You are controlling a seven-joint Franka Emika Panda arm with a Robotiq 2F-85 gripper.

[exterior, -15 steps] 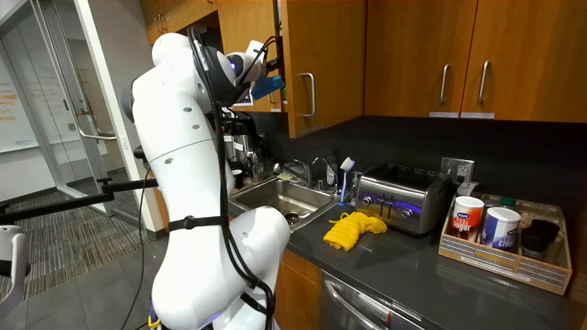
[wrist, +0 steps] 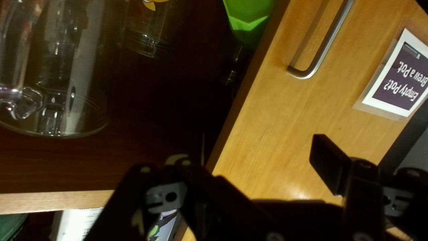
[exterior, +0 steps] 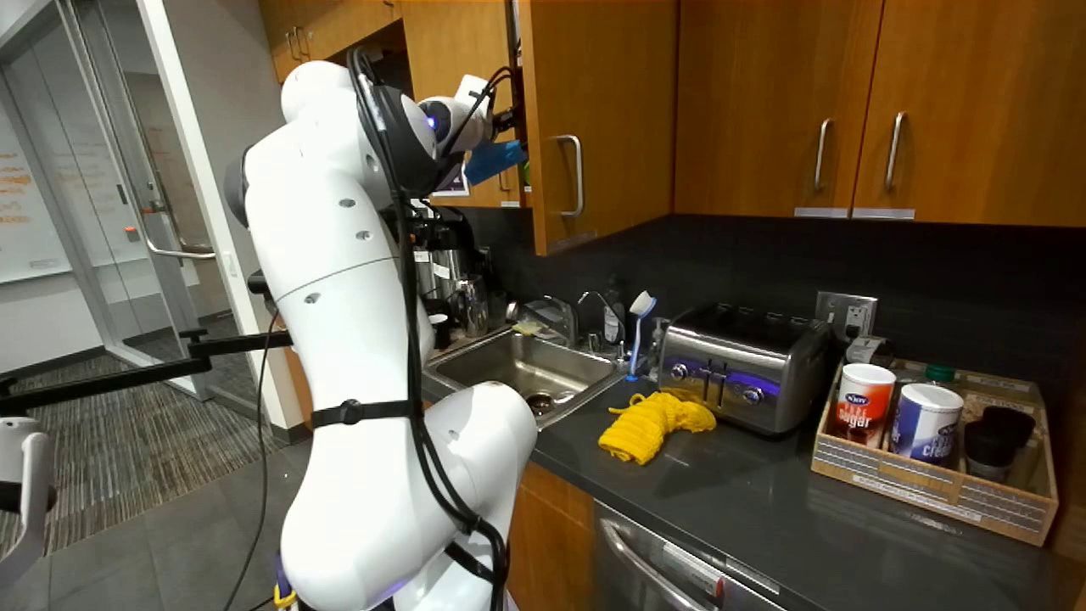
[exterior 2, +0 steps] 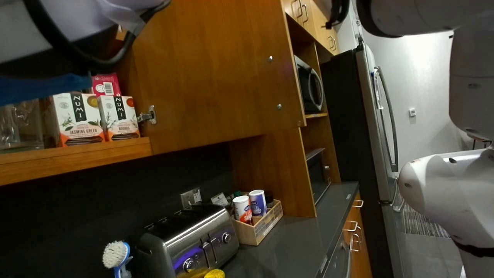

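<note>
My gripper stands open in the wrist view, its dark fingers spread wide with no object between them. Behind the gap lies the wooden face of a closed cabinet door (wrist: pixel 289 140) with a metal handle (wrist: pixel 319 52). To the left opens a dark cabinet shelf (wrist: pixel 48 198) holding a clear glass pitcher (wrist: pixel 72 130), another clear glass (wrist: pixel 146 44) and a green object (wrist: pixel 249 20). In the first exterior view my wrist is up at the cabinet, behind the swung-out door (exterior: pixel 611 112), which hides the fingertips.
Tea boxes (exterior 2: pixel 78 118) sit on the lower shelf by the door hinge. Below are a sink (exterior: pixel 519 356), a yellow cloth (exterior: pixel 657 426), a toaster (exterior: pixel 743 367) and a box of canisters (exterior: pixel 916 479). The counter's front right is clear.
</note>
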